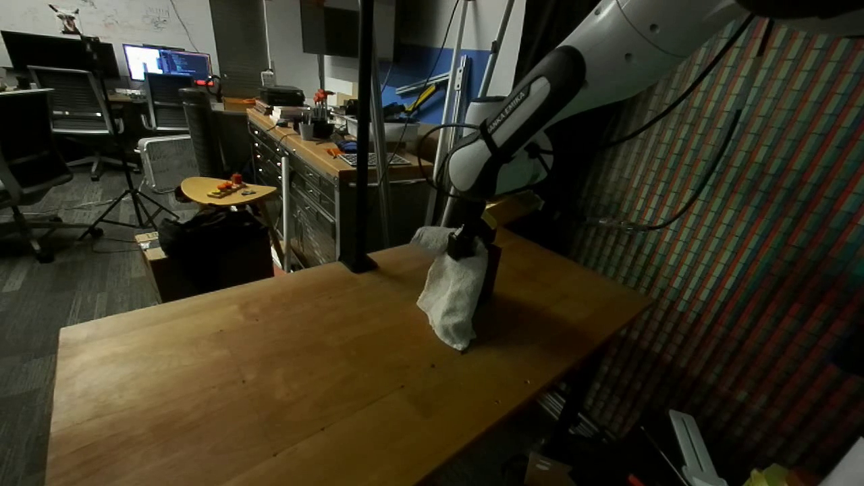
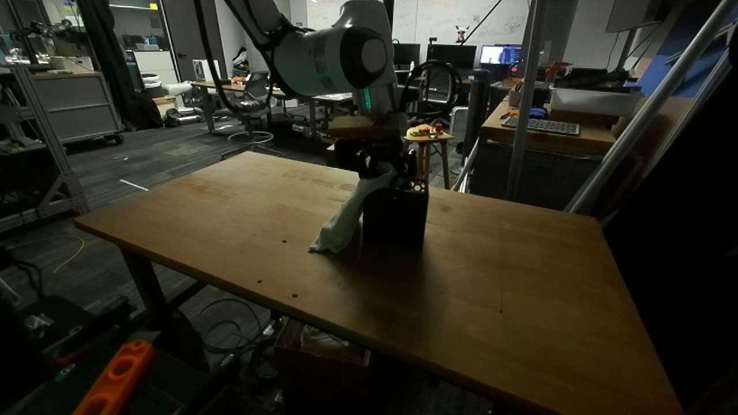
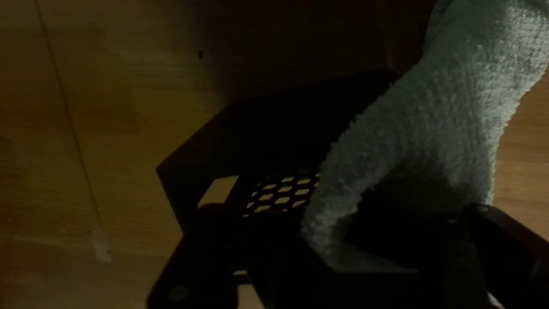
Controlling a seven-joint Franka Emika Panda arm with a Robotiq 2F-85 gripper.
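A black box (image 2: 394, 218) with a honeycomb-holed panel is at my gripper (image 2: 387, 169), near the table's far side in exterior view 1. A whitish towel (image 1: 455, 300) drapes over one side of the box and hangs down to or near the tabletop. In the wrist view, my dark fingers (image 3: 198, 268) stand well apart, with the box and the towel (image 3: 442, 118) between them. My gripper looks shut on the box with the towel caught against it. Darkness hides the exact contact and whether the box's base touches the table.
The wooden table (image 1: 243, 364) is otherwise bare, with wide free room to the left in exterior view 1. A black post (image 1: 362, 146) rises at its far edge. The patterned curtain (image 1: 713, 227) hangs off its right end.
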